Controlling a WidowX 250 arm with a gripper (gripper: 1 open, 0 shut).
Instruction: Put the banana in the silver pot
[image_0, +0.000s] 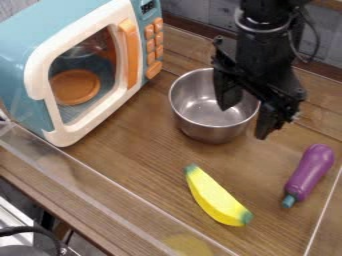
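Note:
The yellow banana (217, 195) lies on the wooden table in front of the silver pot, slanting from upper left to lower right, with nothing holding it. Behind it stands the silver pot (195, 108), upright; the black arm covers part of its right rim, and I see nothing inside the part that shows. My gripper (250, 110) hangs over the right side of the pot, its fingers spread apart and empty. A clear stretch of table separates it from the banana.
A purple eggplant (309, 174) rests on the table to the right. The blue toy microwave (40, 60), its door closed, stands left of the pot. Bare wood (134, 160) lies left of the banana, and a tiled wall closes off the back.

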